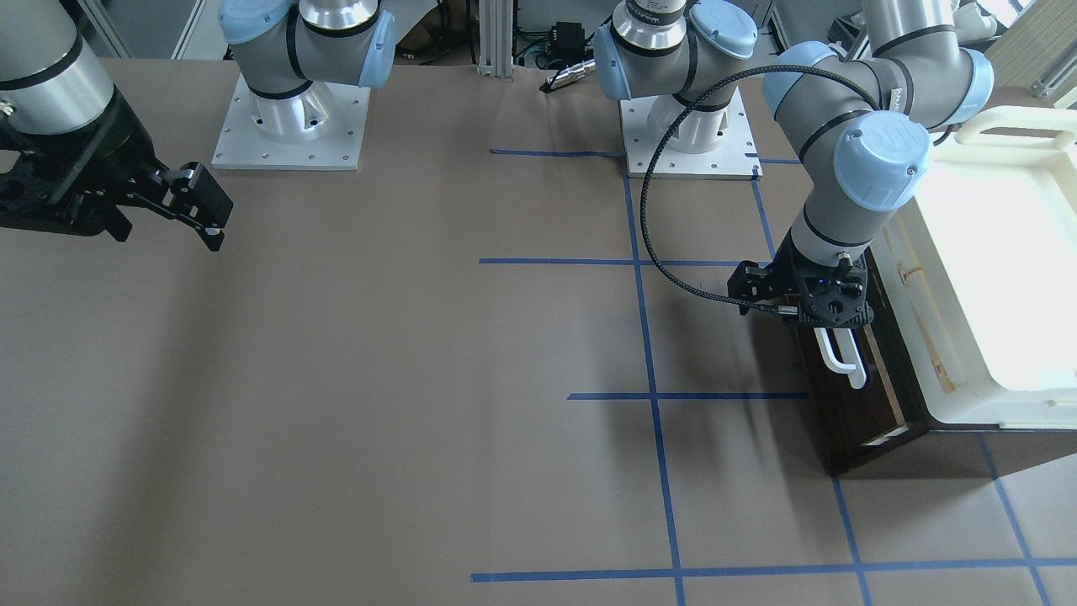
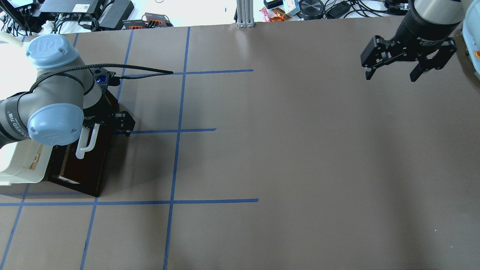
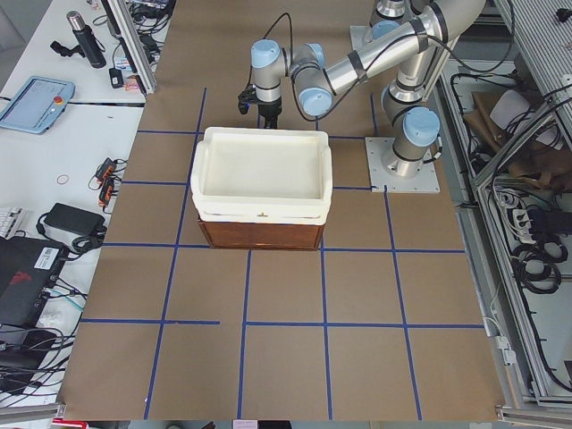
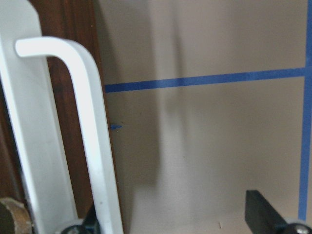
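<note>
A dark wooden box (image 1: 858, 424) with a white handle (image 1: 846, 365) on its side carries a white plastic tray (image 1: 1010, 283). My gripper (image 1: 803, 313) is at the handle side; in the front view its fingers are mostly hidden behind its body. In the left wrist view the white handle (image 4: 92, 131) runs down the left, with a dark fingertip (image 4: 91, 225) at its lower end and the other finger (image 4: 263, 214) well apart at lower right, over the floor. The gripper looks open; whether the left fingertip touches the handle I cannot tell.
Taped blue grid lines cross the brown floor, which is clear to the box's left in the front view. Another arm's black gripper (image 1: 172, 202) hangs at upper left; further arm bases (image 1: 687, 162) stand at the back.
</note>
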